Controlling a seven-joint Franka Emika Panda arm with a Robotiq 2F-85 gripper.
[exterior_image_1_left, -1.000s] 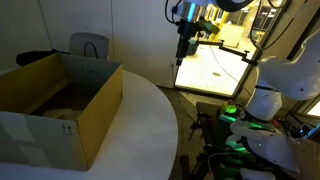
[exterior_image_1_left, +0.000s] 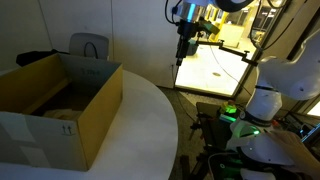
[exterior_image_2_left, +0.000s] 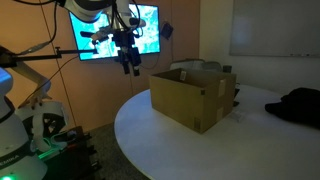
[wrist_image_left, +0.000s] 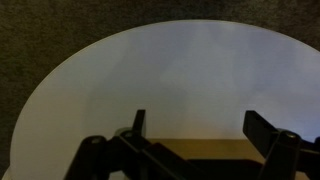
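High above the round end of the white table (exterior_image_1_left: 140, 130), my gripper (exterior_image_1_left: 182, 54) points downward, well clear of the surface. In the wrist view the two dark fingers (wrist_image_left: 138, 123) stand wide apart, so the gripper is open with nothing between them. An open-topped cardboard box (exterior_image_1_left: 93, 115) rests on the table; exterior view 2 shows the same box (exterior_image_2_left: 211, 106) to the right of the gripper (exterior_image_2_left: 131, 70). Something brown lies inside the box, too unclear to name. Along the bottom of the wrist view runs a strip of the cardboard box (wrist_image_left: 210, 149).
A dark cloth-like heap (exterior_image_2_left: 296, 104) lies on the table beyond the box. One chair (exterior_image_1_left: 89, 46) stands behind the table. Bare tabletop surrounds the near side of the box, and a lit screen (exterior_image_2_left: 118, 33) is in the background.
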